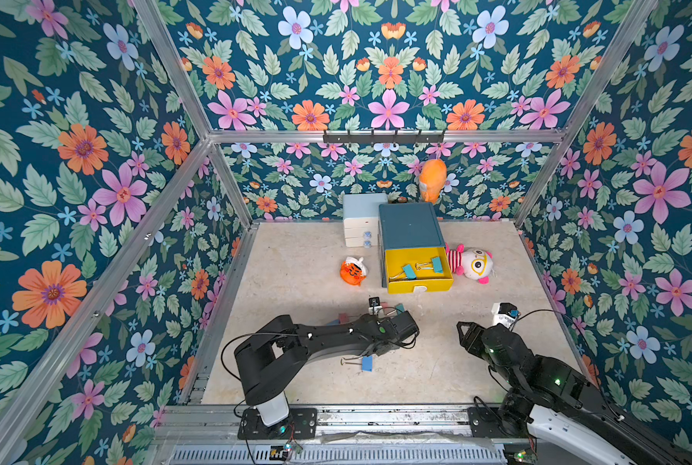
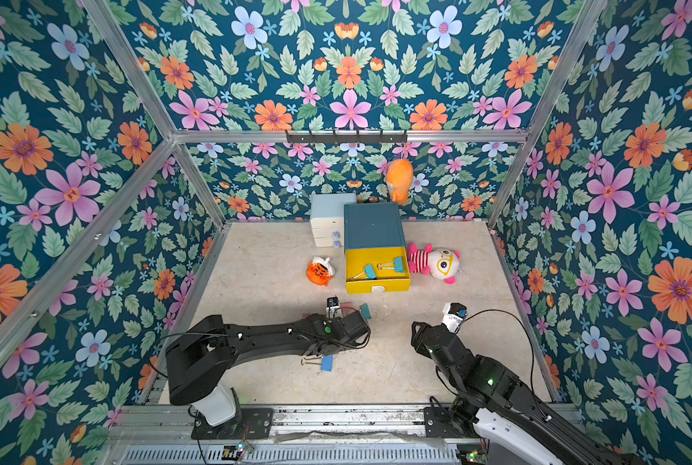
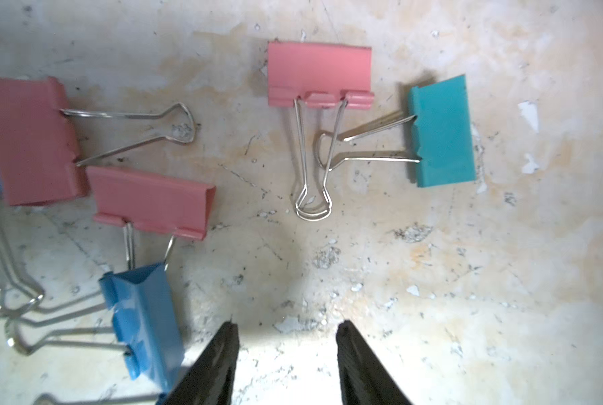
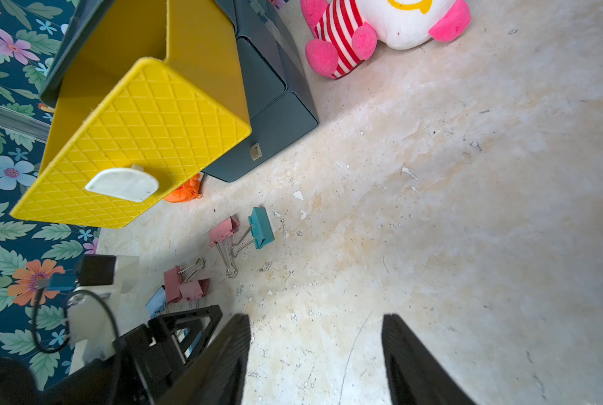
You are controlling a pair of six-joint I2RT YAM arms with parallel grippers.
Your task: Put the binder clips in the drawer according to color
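Note:
Inside the pulled-out yellow drawer [image 1: 419, 286] lie two teal clips [image 1: 408, 272]. Another teal binder clip [image 3: 444, 133] rests on the table, its handles crossing those of a pink clip [image 3: 319, 67]. Two more pink clips [image 3: 28, 140] lie to the left, along with several blue clips [image 3: 146, 324], partly overlapping. My left gripper hangs over the table below these clips in its wrist view, fingers apart and bare surface between them. At the right, my right gripper is also open and empty over clear table.
The drawer belongs to a dark blue cabinet [image 1: 410, 224]. A small white drawer unit [image 1: 359, 221] stands left of it. An orange toy [image 1: 353, 271] lies in front at the left, a pink-and-white plush [image 1: 476, 265] on the right. The right front table is otherwise free.

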